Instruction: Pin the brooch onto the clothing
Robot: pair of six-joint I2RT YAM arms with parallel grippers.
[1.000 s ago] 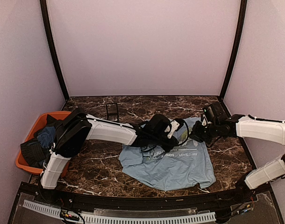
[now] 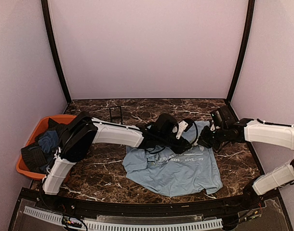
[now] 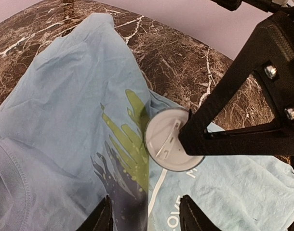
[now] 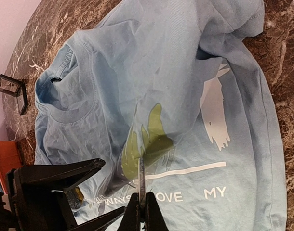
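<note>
The light blue shirt (image 2: 171, 173) lies on the marble table, its printed front gathered into a raised fold with green and grey shapes. My left gripper is over this fold, fingers apart on either side of it. My right gripper is shut, pointed at the fold; a thin, pale upright sliver shows at its tips, too unclear to name. A white round disc (image 3: 166, 137) with a thin bar appears beside a black gripper part in the left wrist view. I cannot tell whether it is the brooch.
An orange bin (image 2: 36, 130) with dark cloth stands at the left. A small black frame (image 2: 115, 115) stands behind the shirt. Bare table shows at the front left and right.
My left gripper has shifted slightly toward the right of the shirt and up. The right arm has barely moved.
</note>
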